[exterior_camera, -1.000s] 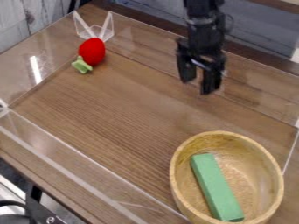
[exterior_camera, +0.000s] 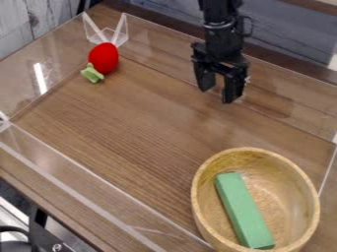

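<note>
My gripper hangs over the back middle of the wooden table, a dark shape that looks open; whether anything is between its fingers is hard to make out. A red object with a small green part lies at the back left. A yellow round bowl at the front right holds a long green block.
A pale wire-like object stands behind the red object. Dark edges border the table at the back. The middle and left front of the table are clear.
The arm has shifted a little left over the last second. The objects on the table have stayed in place.
</note>
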